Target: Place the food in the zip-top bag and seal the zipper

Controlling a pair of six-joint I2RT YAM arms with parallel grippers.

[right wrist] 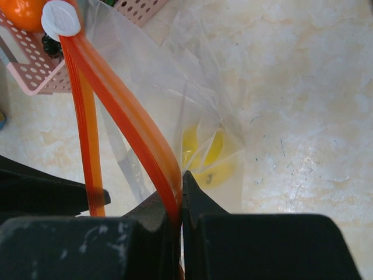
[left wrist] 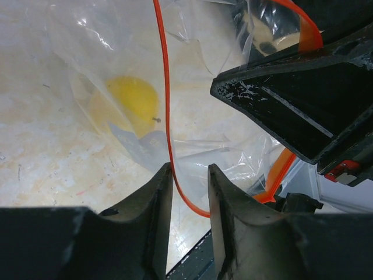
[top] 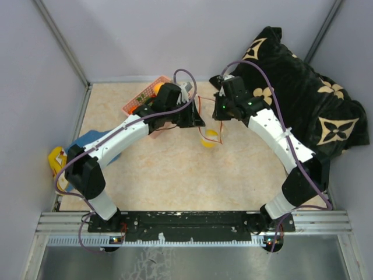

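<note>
The clear bag with an orange zip edge [right wrist: 125, 105] hangs between the two grippers, its mouth still parted. A round yellow food piece [top: 210, 139] shows through the plastic low in the bag, also visible in the left wrist view as a yellow shape [left wrist: 133, 102]. My left gripper stands part open, with one orange edge passing between its fingers. My right gripper is shut on the bag's orange edge, which runs down into its fingertips. A white slider [right wrist: 60, 18] sits at the far end of the zip.
Behind the left arm stands a pink basket [top: 133, 108] holding an orange and other produce. A blue cloth [top: 93, 140] and a yellow item [top: 56, 160] lie at the left. A black patterned cushion [top: 303, 93] fills the back right. The table's front middle is clear.
</note>
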